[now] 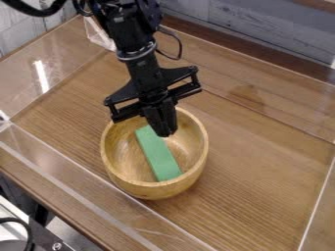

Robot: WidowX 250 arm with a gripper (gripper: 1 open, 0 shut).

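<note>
My black gripper [163, 125] points down over the back half of a round tan bowl [133, 178] near the middle of the table. It looks shut, with nothing visible between its fingers. A green rectangular block [159, 157] lies inside the bowl, just in front of the gripper's tip and slightly left of it. Whether the fingertips touch anything is hard to tell.
The wooden table [256, 162] is clear to the right and to the left of the bowl. A light grey wall runs along the back. A small clear object stands at the back left, and a black cable lies at the near left corner.
</note>
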